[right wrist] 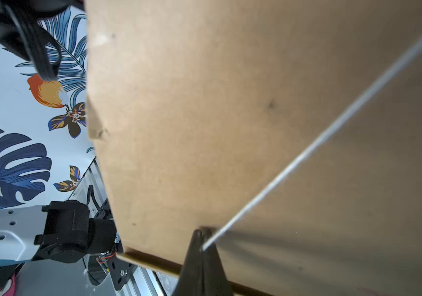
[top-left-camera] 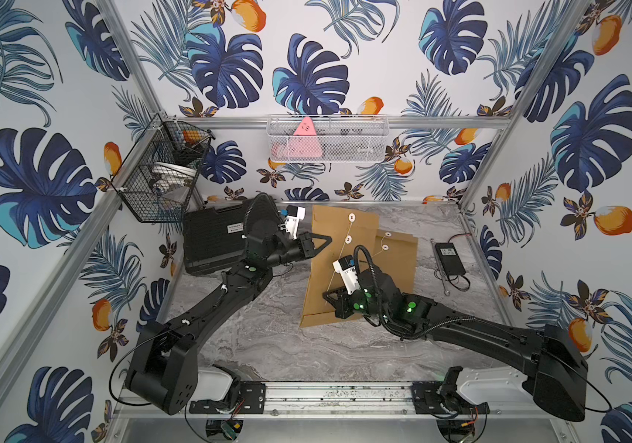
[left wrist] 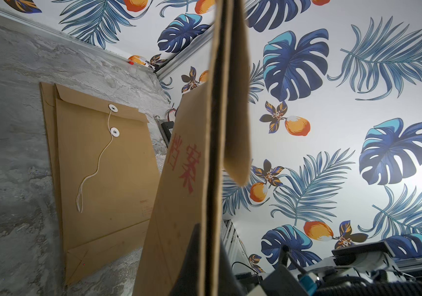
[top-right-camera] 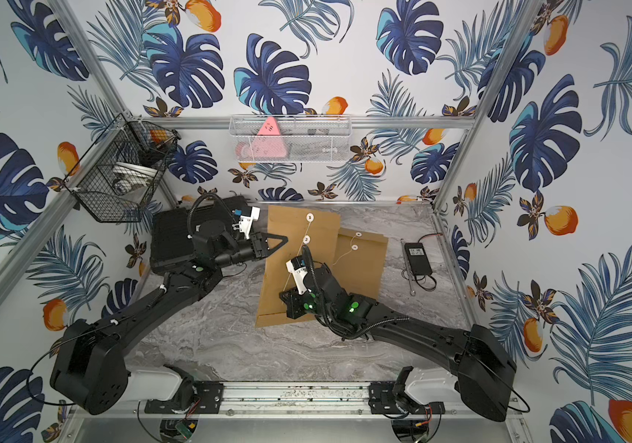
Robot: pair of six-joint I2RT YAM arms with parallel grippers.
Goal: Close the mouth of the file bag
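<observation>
An upright brown file bag [top-left-camera: 336, 221] with two white buttons stands between my grippers. My left gripper [top-left-camera: 324, 243] is shut at its left edge; in the left wrist view the bag's edge [left wrist: 213, 123] hides its fingertips, so I cannot see what is between them. My right gripper is shut on the white string [right wrist: 319, 140], which runs taut from it diagonally across the bag face. A second file bag [left wrist: 102, 187], with buttons and loose string, lies flat on the table behind.
A black case [top-left-camera: 208, 229] lies at the back left. A black device with cables [top-left-camera: 448, 260] lies at the right. Wire baskets [top-left-camera: 327, 147] hang on the walls. The front of the marble table [top-left-camera: 271, 347] is clear.
</observation>
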